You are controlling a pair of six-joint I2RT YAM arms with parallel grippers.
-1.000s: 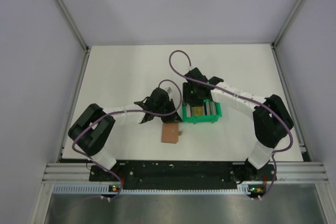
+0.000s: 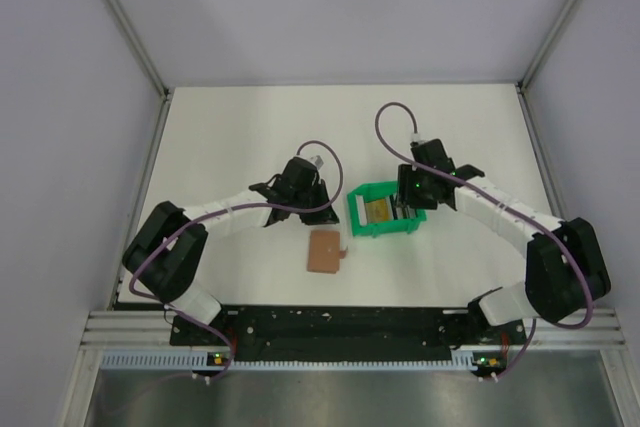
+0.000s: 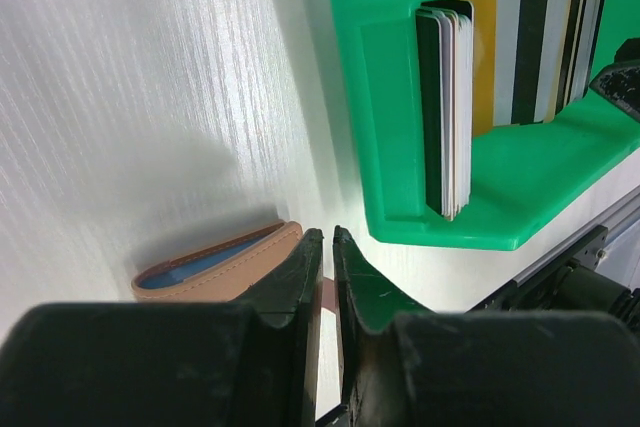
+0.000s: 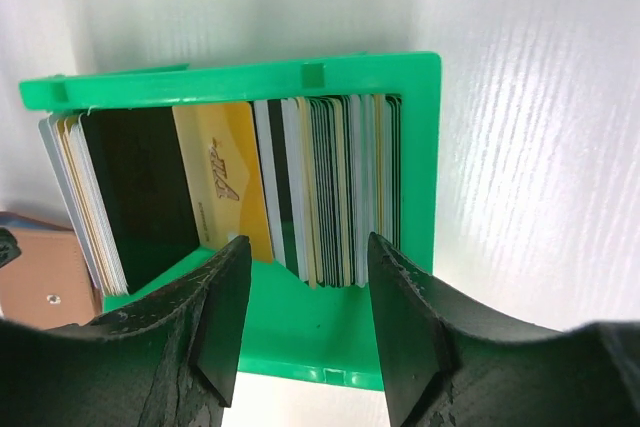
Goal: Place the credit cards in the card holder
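Note:
A green tray (image 2: 388,227) holds rows of cards (image 4: 355,187), including a yellow one (image 4: 220,172) and a stack at one end (image 3: 450,107). The tan leather card holder (image 2: 324,250) lies in front of the tray's left side; in the left wrist view it shows a blue inside (image 3: 220,267). My left gripper is above and behind the holder, its fingertips close together with a narrow gap. My right gripper is over the right part of the tray, fingers apart above the cards, with nothing visibly held.
The white table is clear behind both arms and at its left and right edges. A dark edge strip runs along the front below the holder.
My right gripper has moved right across the tray, from its left end toward the right cards. My left gripper has shifted slightly up and left. The tray has moved slightly right.

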